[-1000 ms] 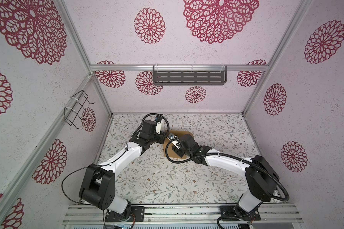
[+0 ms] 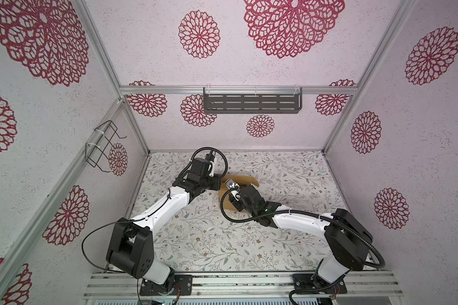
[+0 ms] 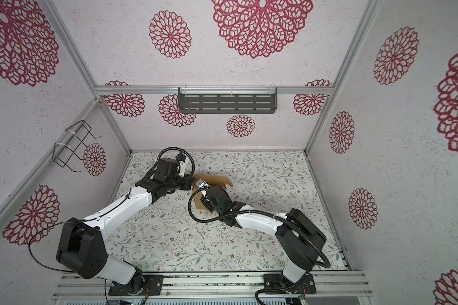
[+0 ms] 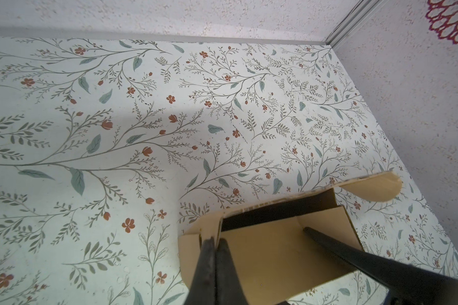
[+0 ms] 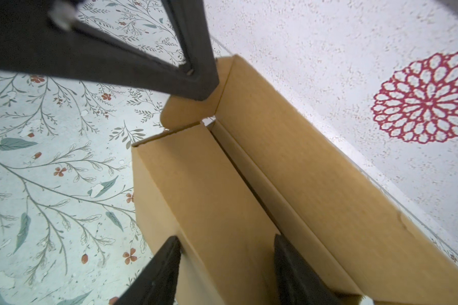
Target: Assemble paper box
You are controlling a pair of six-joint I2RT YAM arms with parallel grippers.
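A brown cardboard box (image 2: 226, 200) stands at the middle of the table, its lid raised at the back with a rounded flap (image 4: 376, 187) sticking out sideways. A narrow panel (image 5: 208, 178) covers most of its opening, leaving a dark gap along the lid side. My left gripper is shut, its tips against a small flap at the box's corner; whether cardboard is pinched there cannot be made out. My right gripper is part open over the panel, one finger near each long edge. One right finger (image 4: 361, 250) crosses the panel in the left wrist view.
Both grippers work close together, and the left fingers (image 5: 203, 84) hang over the box's far end. A grey shelf (image 2: 252, 103) and a wire rack (image 2: 100, 145) are fixed to the walls. The table around the box is clear.
My right gripper has shifted slightly towards the front of the box, so more of the lid and opening shows. The left arm has moved only a little, and the box has shifted slightly right.
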